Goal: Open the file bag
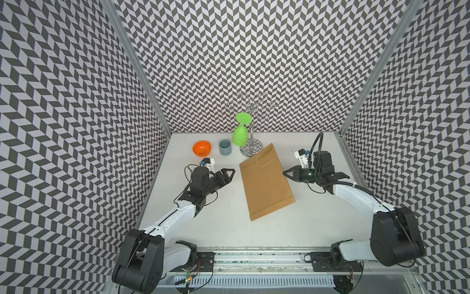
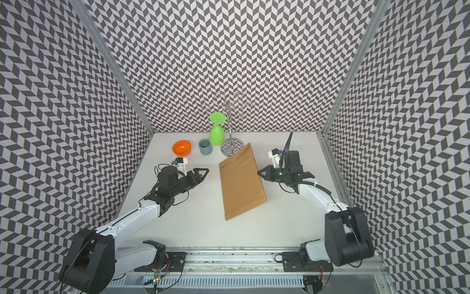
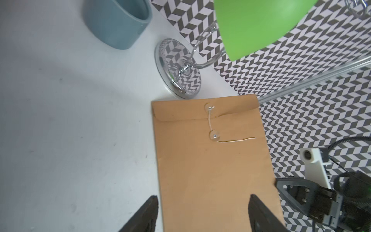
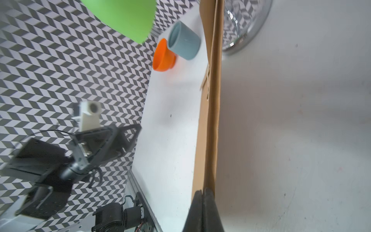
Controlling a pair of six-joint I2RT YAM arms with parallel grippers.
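Observation:
The brown file bag is tilted, its right edge raised off the table. At its far end the flap lies folded down. A white string links the flap's button to the lower button, its loose tail pointing right. My right gripper is shut on the bag's right edge, which runs down to its fingertips. Left of the bag, my left gripper stands open with nothing in it; from the left wrist view its fingers appear spread in front of the bag.
Behind the bag stands a chrome stand with a green glass hanging from it, close to the bag's far edge. A blue-grey cup and an orange bowl are at the back left. The front table is clear.

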